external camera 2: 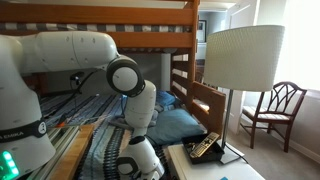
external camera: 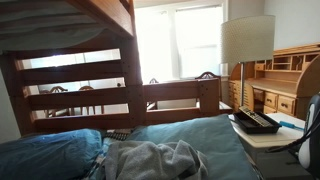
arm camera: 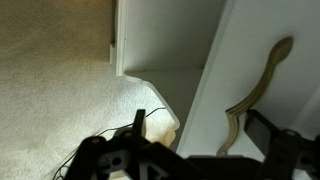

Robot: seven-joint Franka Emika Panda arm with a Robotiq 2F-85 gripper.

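Observation:
In the wrist view my gripper is open, its dark fingers spread wide. A curved, bronze-coloured handle (arm camera: 268, 72) is fixed to a white furniture front (arm camera: 222, 85). The right fingertip overlaps the lower part of this handle; whether they touch, I cannot tell. The left finger (arm camera: 138, 124) stands well away, in front of the pale carpet. Exterior view 2 shows the white arm (external camera 2: 140, 110) bent down low beside the white nightstand (external camera 2: 195, 170), with the fingertips not clearly visible. Only a bit of the arm (external camera: 312, 150) enters exterior view 1 at the right edge.
On the nightstand top stand a lamp (external camera 2: 243, 55) and a black tray (external camera 2: 203, 147) with items in it. A bed with a blue pillow (external camera: 50, 153) and grey blanket (external camera: 155, 160) lies alongside. Thin dark cables (arm camera: 92, 137) cross the carpet (arm camera: 55, 80).

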